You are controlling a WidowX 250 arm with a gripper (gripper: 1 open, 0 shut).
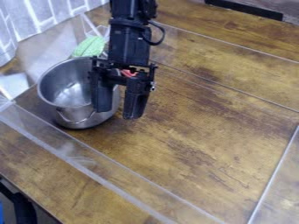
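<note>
My black gripper (pixel 121 101) hangs open over the right side of a steel bowl (pixel 63 86), one finger in front of the bowl and the other just to its right, above the wooden table. Nothing clear shows between the fingers. Behind the bowl lies a pale green object (pixel 89 48). A small red object (pixel 128 73) is partly hidden behind my gripper.
A white object (pixel 13 85) sits left of the bowl near a pale back panel (pixel 26 26). Clear plastic edges run across the wooden table (pixel 211 122), whose right and front areas are free.
</note>
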